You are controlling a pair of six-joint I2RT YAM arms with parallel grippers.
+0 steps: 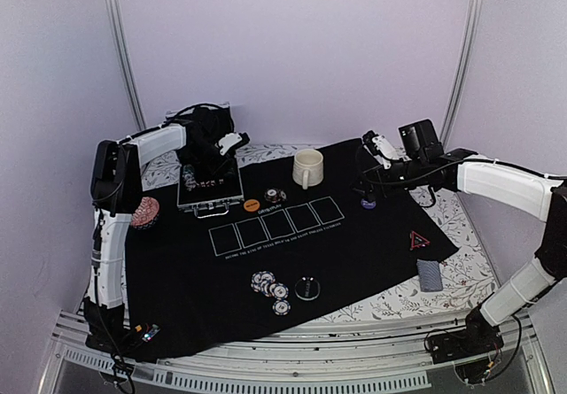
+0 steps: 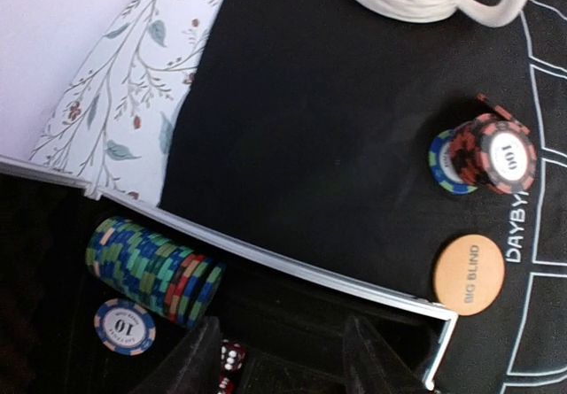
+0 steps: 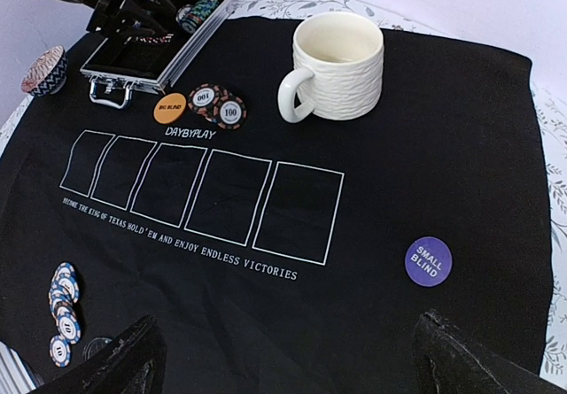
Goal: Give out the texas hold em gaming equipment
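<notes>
My left gripper is over the open silver case, fingers apart. Red dice [image 2: 232,356] show below, near its left finger, with nothing visibly held. Inside the case [image 2: 292,268] lie a row of green and blue chips [image 2: 155,268] and a loose 10 chip [image 2: 124,326]. My right gripper stands open and empty above the mat; the purple small blind disc [image 3: 428,262] lies ahead of it, flat on the cloth. An orange big blind disc [image 2: 469,274] rests beside the case corner, near stacked 100 chips [image 2: 507,157].
A white mug [image 3: 338,66] stands behind the printed card boxes. Several 10 chips [image 1: 268,284] and a round dark disc [image 1: 307,289] lie at the front. A patterned bowl [image 1: 144,212] sits left, a card deck [image 1: 430,275] and red triangle [image 1: 418,240] right. The mat's middle is clear.
</notes>
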